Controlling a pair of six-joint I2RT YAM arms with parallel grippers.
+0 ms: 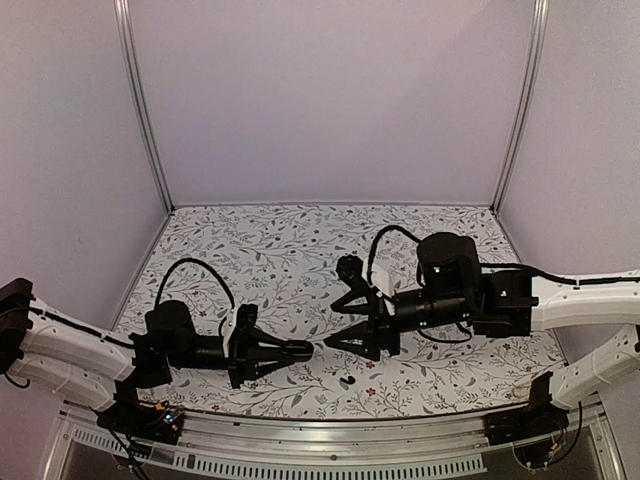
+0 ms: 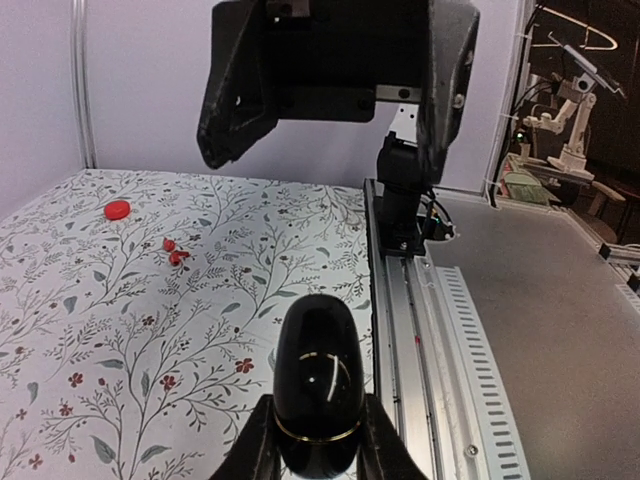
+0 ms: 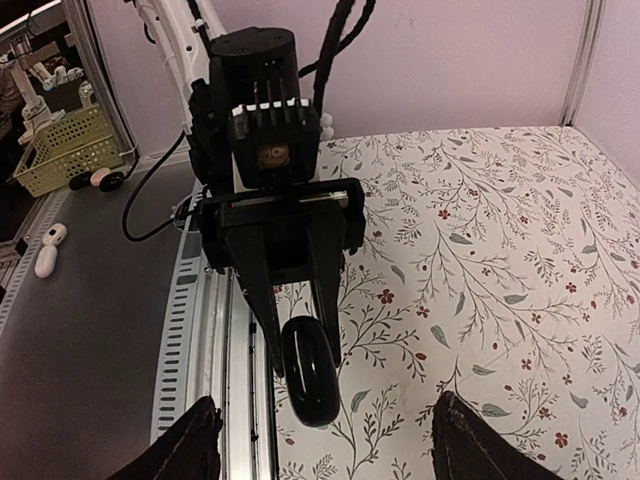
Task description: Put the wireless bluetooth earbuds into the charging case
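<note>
The glossy black charging case (image 1: 298,351), shaped like a long capsule, is clamped level in my left gripper (image 1: 280,353), raised off the table. A thin seam crosses the case (image 2: 317,400) in the left wrist view, and its lid looks closed. My right gripper (image 1: 333,322) stands just to the right, its fingers wide open and empty. Seen from the right wrist, the case (image 3: 311,372) appears between the open fingers, apart from them. A small dark object (image 1: 347,380) shows in front of the right gripper; I cannot tell whether it is an earbud.
A red disc (image 2: 117,210) and two small red pieces (image 2: 174,252) lie on the flower-patterned table (image 2: 180,400); I cannot tell if those are earbuds. The table's metal front rail (image 1: 300,458) runs close below both arms. Open table stretches behind them.
</note>
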